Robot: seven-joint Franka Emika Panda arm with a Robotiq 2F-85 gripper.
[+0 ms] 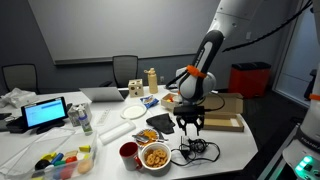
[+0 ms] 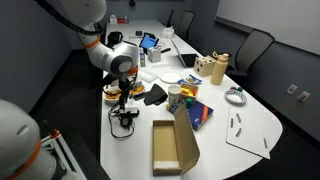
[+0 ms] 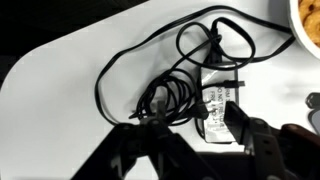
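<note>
A tangled black cable (image 3: 176,96) and a dark power adapter with a white label (image 3: 214,104) show in the wrist view. Around the cable bundle and the adapter's near end my gripper is shut, its fingers held apart by them. Exterior view 1 has the gripper (image 1: 190,131) above the front part of the table, with black cable (image 1: 198,150) just under it and loops trailing right. From the other side, the gripper (image 2: 126,97) stands over the cable (image 2: 122,122). The exact contact points are partly hidden by the fingers.
Left of the cable stand a white bowl of orange-brown snacks (image 1: 156,155) and a red mug (image 1: 130,154). An open cardboard box (image 2: 172,142) lies on the other side. A clear bin (image 1: 62,158) occupies the near left. Bare white table extends at the near right.
</note>
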